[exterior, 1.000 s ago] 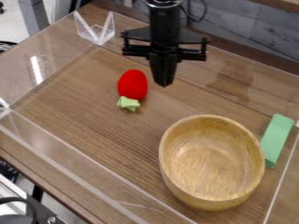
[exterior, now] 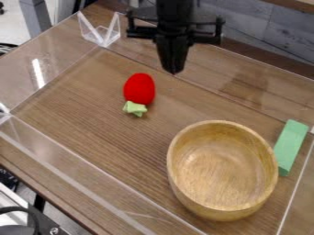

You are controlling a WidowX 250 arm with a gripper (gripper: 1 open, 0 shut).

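Observation:
My gripper [exterior: 172, 57] is at the top centre of the camera view, dark, raised above the wooden table [exterior: 73, 119], its fingers pointing down; whether they are apart is hard to tell. Below it and to the left lies a red rounded object [exterior: 140, 87], with a small pale green star-like piece [exterior: 135, 108] just below it. A large tan bowl [exterior: 221, 165] sits at the lower right, and a green elongated block [exterior: 291, 147] lies to the right of the bowl.
Clear plastic pieces stand at the upper left and left edge. The middle and left of the table are mostly bare. A dark cable shows at the bottom left, off the table's edge.
My gripper has moved up in the view, away from the red object. The objects on the table have not visibly moved.

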